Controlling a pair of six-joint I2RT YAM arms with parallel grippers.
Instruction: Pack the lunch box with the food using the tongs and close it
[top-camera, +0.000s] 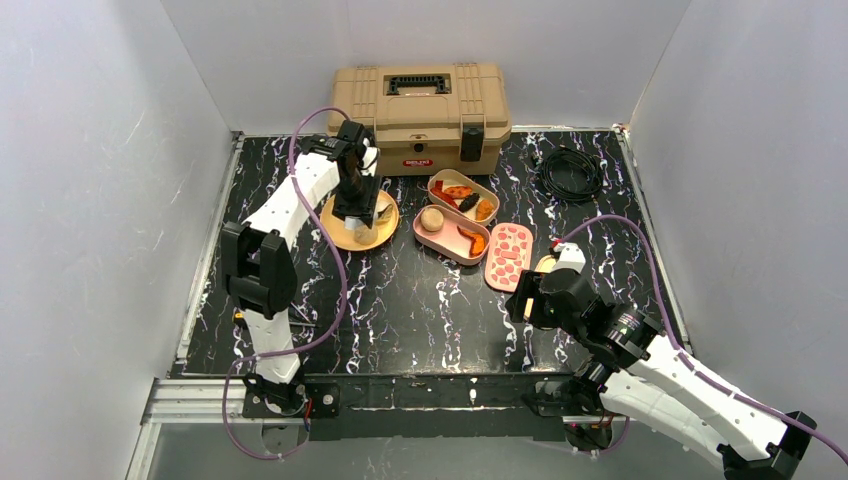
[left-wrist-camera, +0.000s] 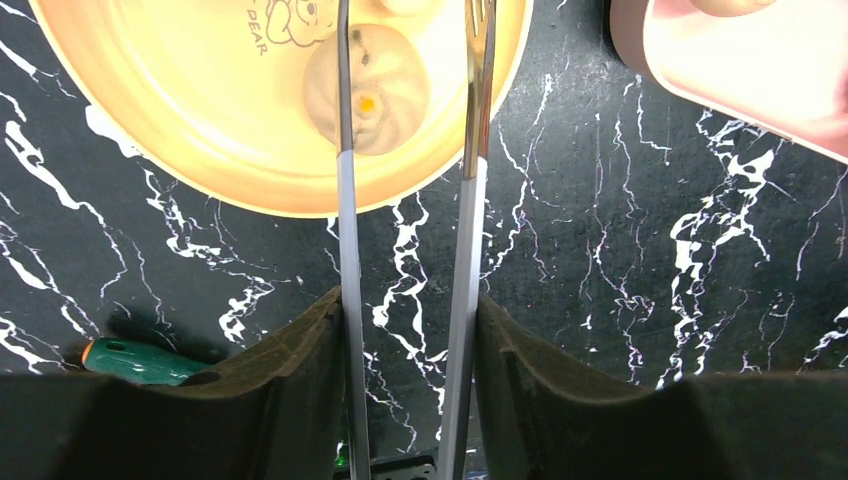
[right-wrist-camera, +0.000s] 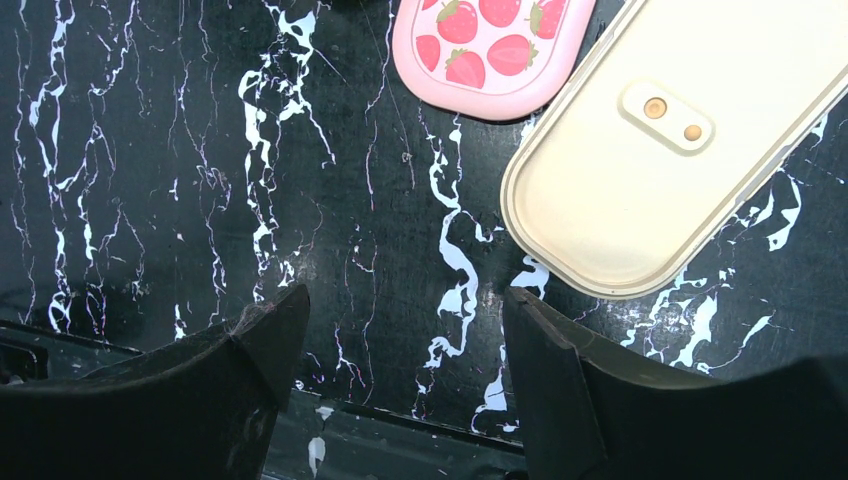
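Observation:
My left gripper is shut on a pair of grey tongs (left-wrist-camera: 468, 240) with metal ends, one a fork. The tongs' tips reach over the yellow plate (left-wrist-camera: 180, 140), which carries a round bun-like piece (left-wrist-camera: 405, 105) and a second pale piece at the upper frame edge. Whether the tips grip that second piece is cut off. In the top view, a pink box (top-camera: 455, 254) holds a round bun (top-camera: 432, 219) and orange pieces (top-camera: 476, 243); a beige box (top-camera: 458, 178) with several foods sits behind it. My right gripper stands open and empty above bare table.
A pink strawberry lid (right-wrist-camera: 488, 105) and a cream lid (right-wrist-camera: 590, 210) lie near the right gripper. The tan toolbox (top-camera: 420, 115) stands at the back, a coiled black cable (top-camera: 570, 175) at back right. A green-handled tool (left-wrist-camera: 140, 360) lies front left. The middle front is clear.

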